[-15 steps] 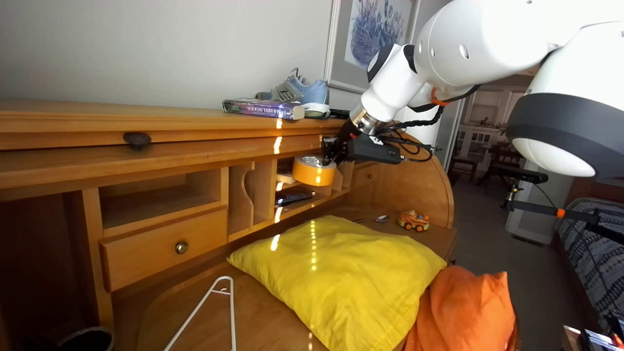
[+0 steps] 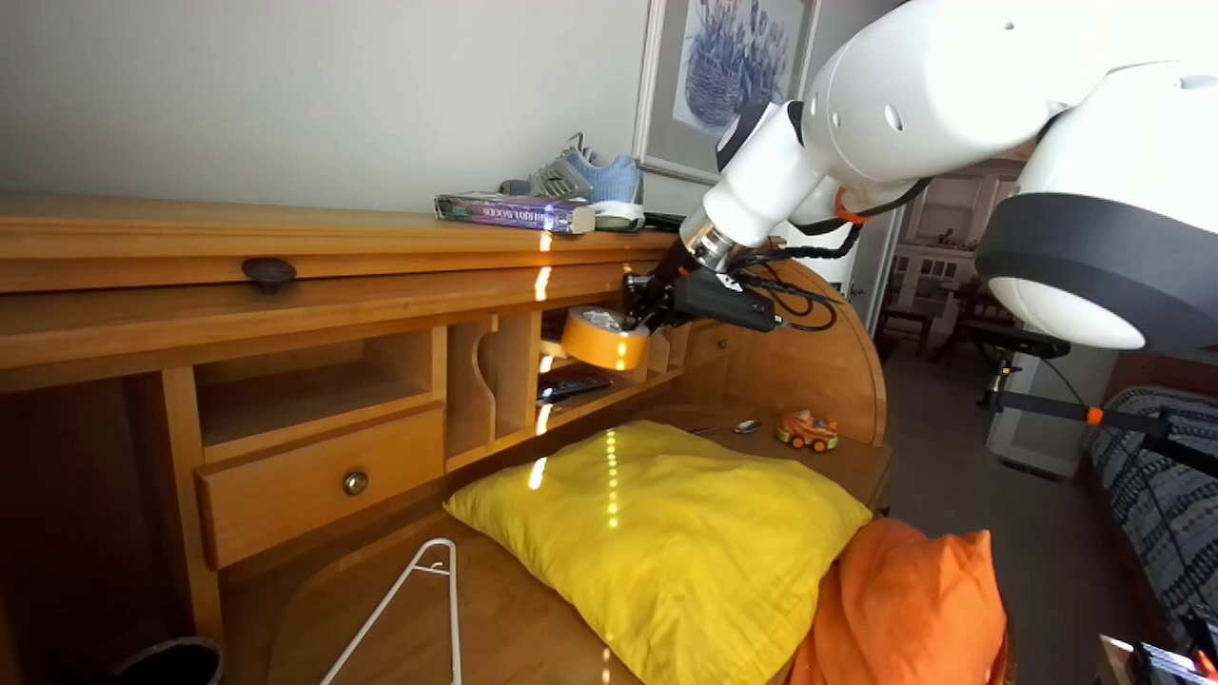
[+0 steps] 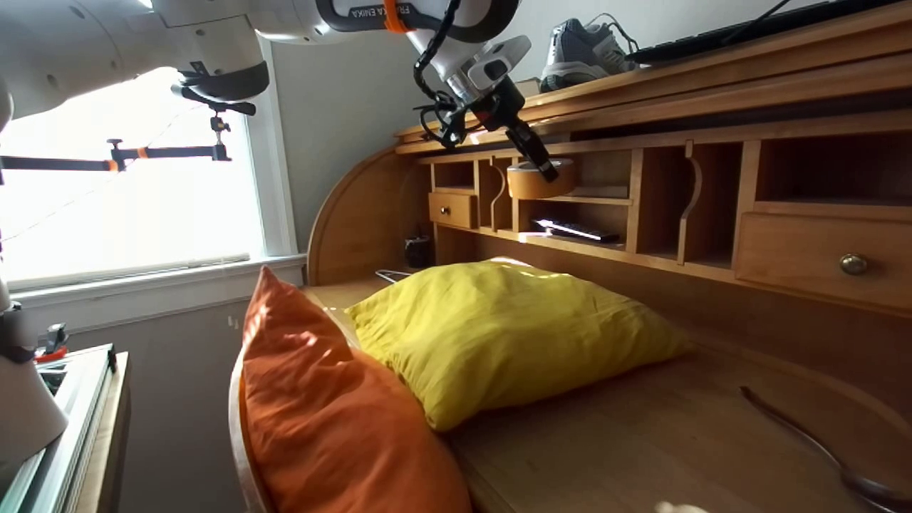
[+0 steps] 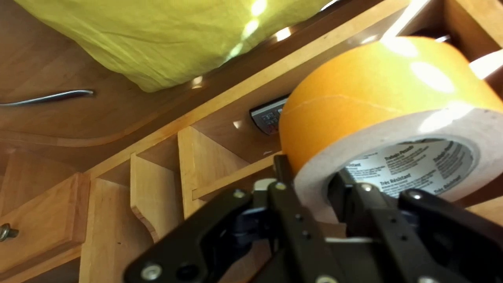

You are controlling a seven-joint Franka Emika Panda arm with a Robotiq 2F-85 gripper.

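Note:
An orange roll of tape [image 2: 602, 342] is held off the desk in front of the middle cubbies, above the yellow pillow. My gripper is shut on one wall of this roll, with one finger inside its ring and the other against the outside. In the wrist view the tape [image 4: 368, 89] fills the right side, its printed white core facing me. From the second exterior view, the roll [image 3: 534, 181] hangs at the level of the upper middle cubby; whether it touches the wood there cannot be told.
Below lie a yellow pillow [image 2: 662, 537] and an orange pillow [image 2: 913, 605]. A dark remote [image 4: 268, 115] rests in the lower middle cubby. The desk top holds a shoe [image 2: 605, 188] and a book [image 2: 514, 212]. Wooden dividers [image 3: 686, 201] stand beside the cubby.
My gripper and the tape roll in it have shifted slightly to the left in the first exterior view. The pillows, shoe and book stay where they were.

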